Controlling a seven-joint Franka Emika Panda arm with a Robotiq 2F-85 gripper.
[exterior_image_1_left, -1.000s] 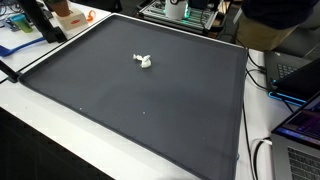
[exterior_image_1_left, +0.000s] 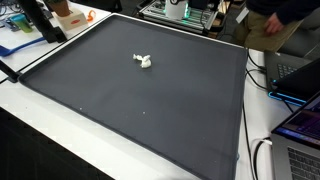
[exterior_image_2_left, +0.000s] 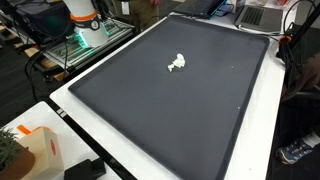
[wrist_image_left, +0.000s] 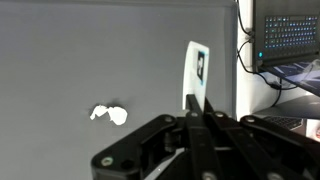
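In the wrist view my gripper is shut on a slim white object (wrist_image_left: 194, 72). It points away from the fingers over the dark board and carries a small dark marking; I cannot tell exactly what it is. A small crumpled white piece (wrist_image_left: 117, 115) lies on the board to the left of the gripper, clear of the fingers. The same white piece (exterior_image_1_left: 145, 62) shows toward the back of the board in exterior view 1, and as a white piece (exterior_image_2_left: 177, 61) in exterior view 2. Neither exterior view shows the gripper.
The dark grey board (exterior_image_1_left: 150, 100) is otherwise bare, with plenty of free room. Laptops (exterior_image_1_left: 296, 140) and cables line the right edge. A potted plant (exterior_image_2_left: 14, 150) and a black block (exterior_image_2_left: 85, 169) stand at the near left in exterior view 2.
The person at the back right has shifted slightly. The white piece on the board has stayed where it was.
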